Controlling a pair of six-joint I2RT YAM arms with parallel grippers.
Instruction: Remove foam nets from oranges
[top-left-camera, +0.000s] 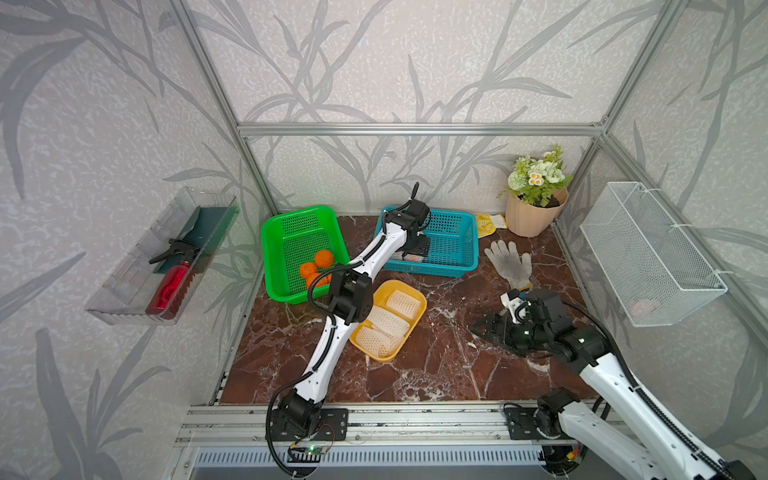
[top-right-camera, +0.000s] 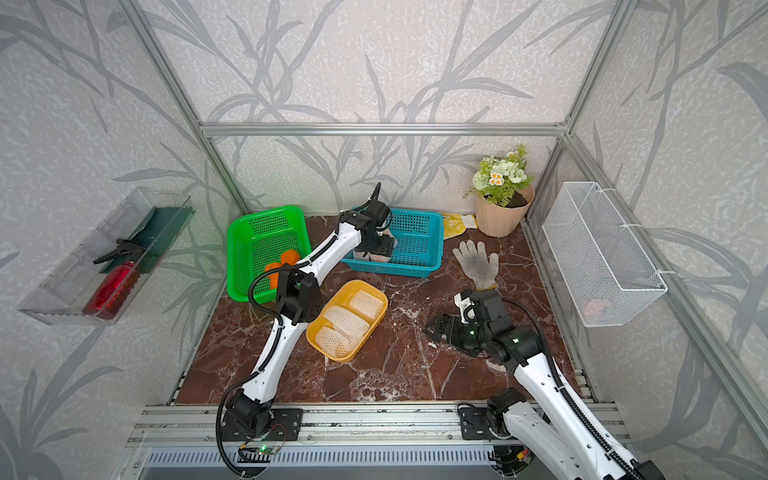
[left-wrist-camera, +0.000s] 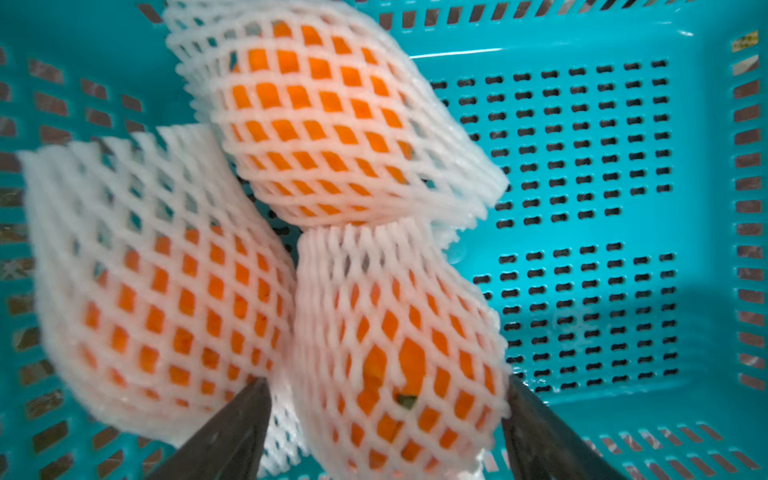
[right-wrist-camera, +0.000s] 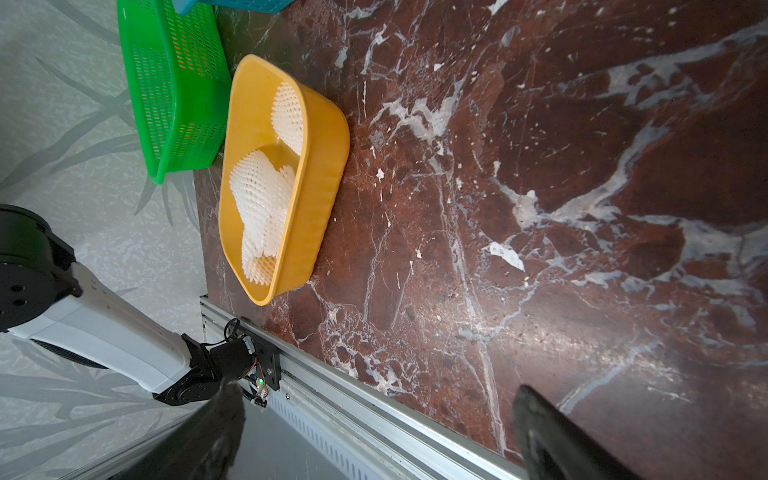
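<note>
Three oranges in white foam nets lie in the blue basket (top-left-camera: 452, 240): upper (left-wrist-camera: 320, 120), left (left-wrist-camera: 152, 296), nearest (left-wrist-camera: 408, 352). My left gripper is low over them, its open fingers either side of the nearest netted orange. Bare oranges (top-left-camera: 324, 258) sit in the green basket (top-left-camera: 292, 228). Loose foam nets (top-left-camera: 388, 322) lie in the yellow tray (right-wrist-camera: 316, 224). My right gripper stands open above the table at the right, nothing between its fingers.
A grey glove (top-left-camera: 509, 262), a flowerpot (top-left-camera: 532, 214) and a yellow item (top-left-camera: 485, 224) are at the back right. A wire basket (top-left-camera: 648, 256) is on the right wall, a clear bin (top-left-camera: 120, 296) on the left. The middle-right table is mostly clear.
</note>
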